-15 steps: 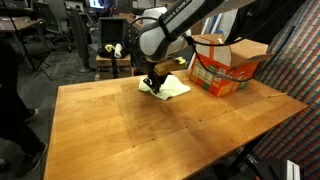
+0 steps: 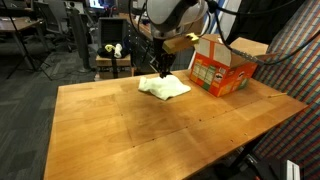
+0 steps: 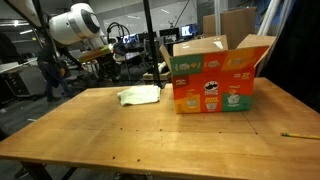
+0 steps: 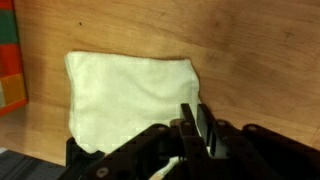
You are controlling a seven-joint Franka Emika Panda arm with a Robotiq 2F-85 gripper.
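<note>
A white cloth (image 2: pixel 166 88) lies spread on the wooden table, towards its far edge. In exterior view 1 my gripper (image 2: pixel 164 72) is over the cloth's far side, pointing down. From exterior view 2, the cloth (image 3: pixel 139 95) looks mostly flat, with the gripper above and to its left. The wrist view has the two dark fingertips close together, in line with one edge of the cloth (image 4: pixel 125 95). The gripper is shut; whether a bit of that edge is pinched cannot be made out. Its body hides the cloth's lower part in that view.
A red and green cardboard box (image 3: pixel 212 83) with open flaps stands right of the cloth. A thin pencil-like stick (image 3: pixel 299 136) lies near the table's right side. The table's (image 2: pixel 110 125) near and left parts are clear.
My gripper has risen and moved back from the cloth's near side to over its far side. The cloth shows little change in outline.
</note>
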